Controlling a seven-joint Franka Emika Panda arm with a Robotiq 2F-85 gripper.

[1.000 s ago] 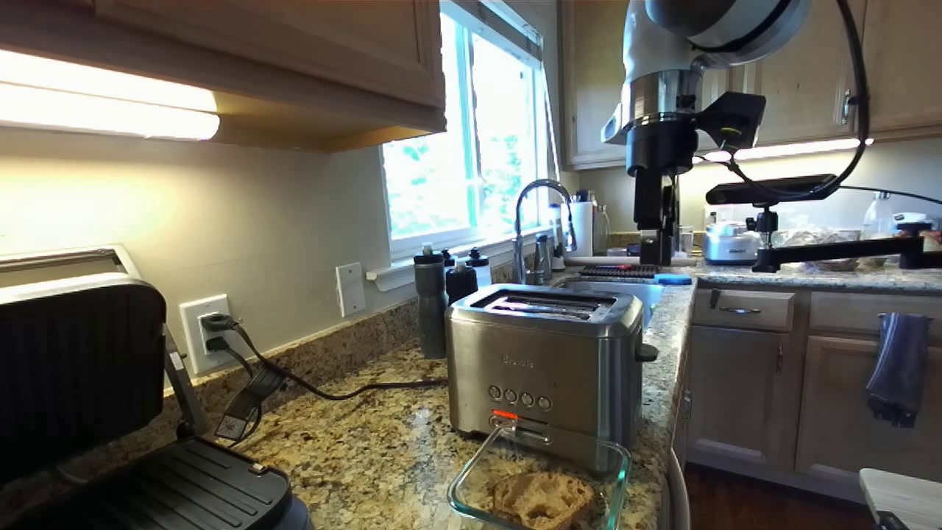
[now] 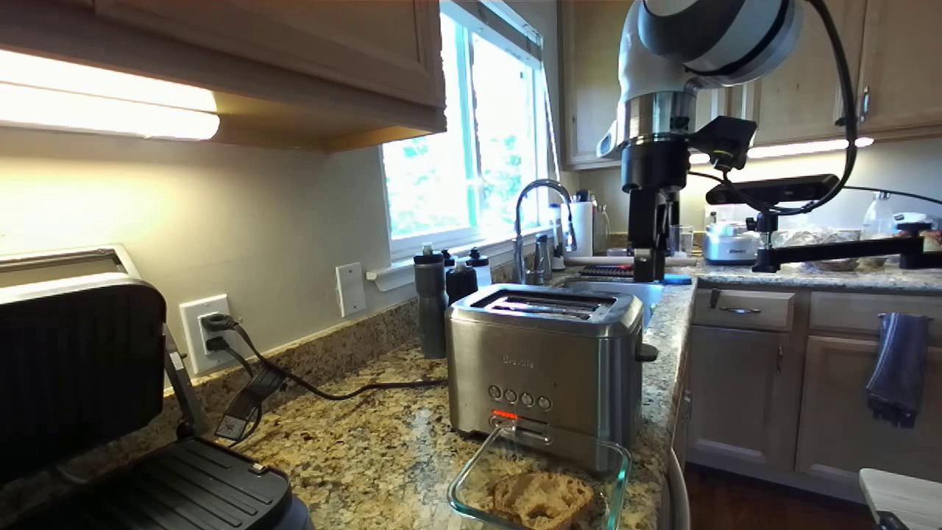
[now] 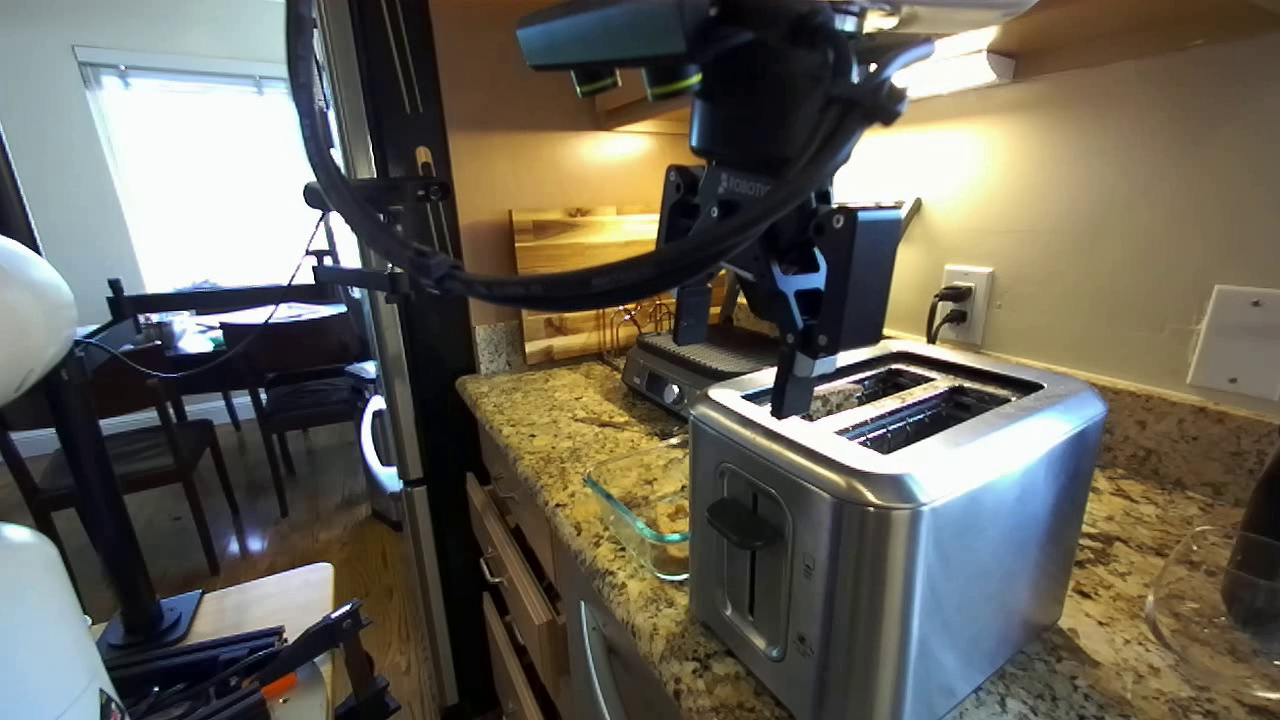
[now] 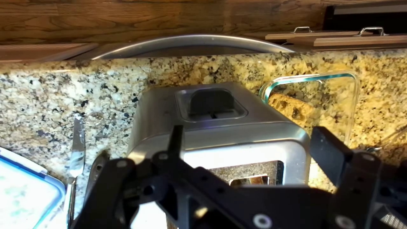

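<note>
My gripper (image 3: 741,348) is open, pointing down over the lever end of the steel toaster (image 3: 888,576), with nothing held between its fingers. In the wrist view, the left finger (image 4: 176,139) stands over the toaster and the right one just past its right edge. The dark lever (image 3: 744,524) sits high in its track. One slot has a brownish surface inside; I cannot tell whether it is bread or a reflection. A piece of bread (image 2: 543,499) lies in the clear glass dish (image 2: 455,489), beside the toaster's button end.
An open grill (image 2: 203,481) stands at the left in exterior view 1. A knife (image 4: 78,149) and a blue-edged lid (image 4: 23,190) lie on the counter. Dark bottles (image 2: 430,305) stand behind the toaster, and a power cord (image 2: 353,389) runs to the wall.
In exterior view 1, my arm and gripper have come down a little and shifted slightly left. The toaster, dish and bread have stayed in place.
</note>
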